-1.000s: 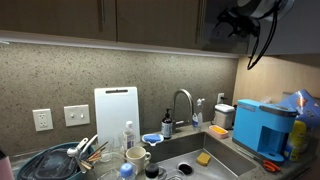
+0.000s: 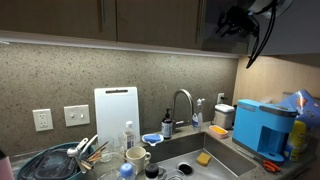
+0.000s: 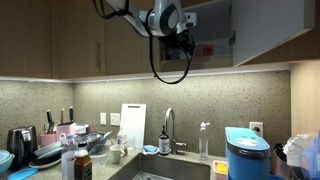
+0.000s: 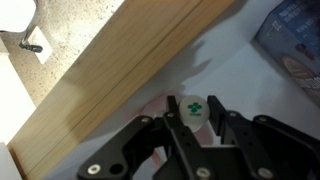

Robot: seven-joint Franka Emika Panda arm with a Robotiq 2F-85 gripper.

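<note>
My gripper (image 3: 188, 45) is raised to the open upper cabinet (image 3: 211, 42), with its fingers inside the opening. In the wrist view, the gripper is shut on a small item with a round white top (image 4: 195, 109) bearing a green mark. Most of that item is hidden by the dark fingers, so its full shape cannot be told. Something pale pink (image 4: 155, 108) shows just beside it. The exterior view from the left has the gripper (image 2: 238, 22) dark against the cabinet, with the held item too small to make out.
A dark printed box (image 4: 295, 40) stands close by inside the cabinet, whose wooden edge (image 4: 110, 75) runs along the other side. The cabinet door (image 3: 262, 30) hangs open. Far below are the sink (image 2: 190, 150) and a blue coffee machine (image 2: 262, 127).
The arm and gripper at the cabinet have shifted only slightly. Nothing on the counter has moved.
</note>
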